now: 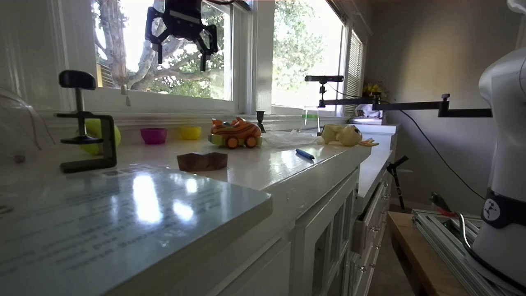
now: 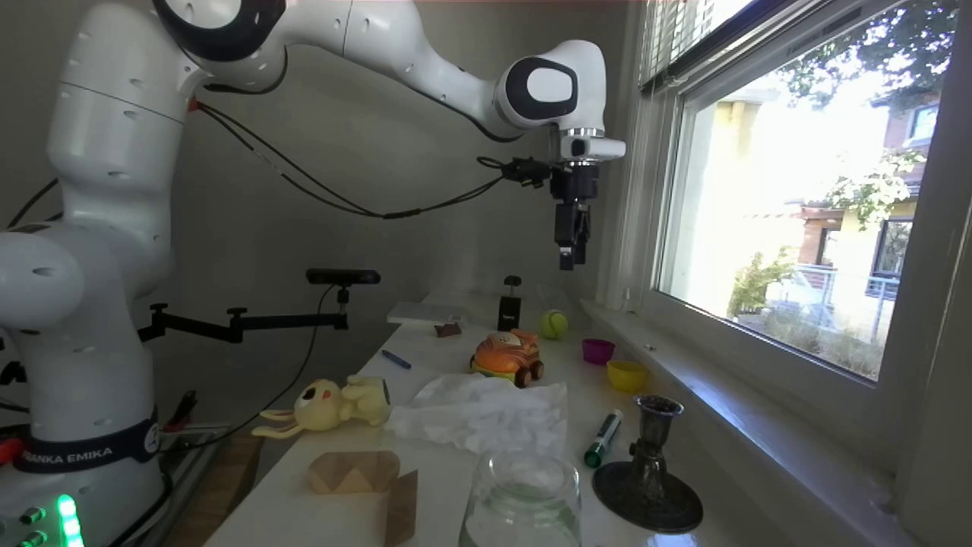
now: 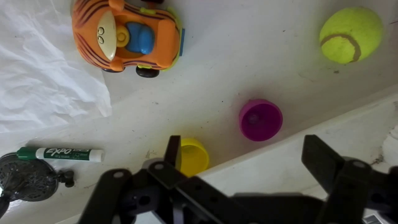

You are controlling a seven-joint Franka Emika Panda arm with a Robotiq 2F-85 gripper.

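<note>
My gripper [image 1: 181, 65] hangs high above the counter near the window, its fingers wide apart with only air between them. Below it in the wrist view, a purple cup [image 3: 261, 120] stands on the counter beside the sill. The yellow cup [image 3: 194, 156] is partly hidden behind one finger. An orange toy car [image 3: 128, 37] lies farther from the sill, and a yellow-green tennis ball [image 3: 351, 34] is at the upper right. A green marker [image 3: 69, 153] rests near the dark candlestick [image 3: 28, 177].
White crumpled paper [image 2: 483, 410] covers the counter's middle. A glass jar [image 2: 524, 506], a yellow plush toy [image 2: 339, 405] and a blue pen [image 2: 396, 359] lie around it. A black clamp [image 1: 108, 143] stands at the far end. The window sill [image 2: 729, 401] borders one side.
</note>
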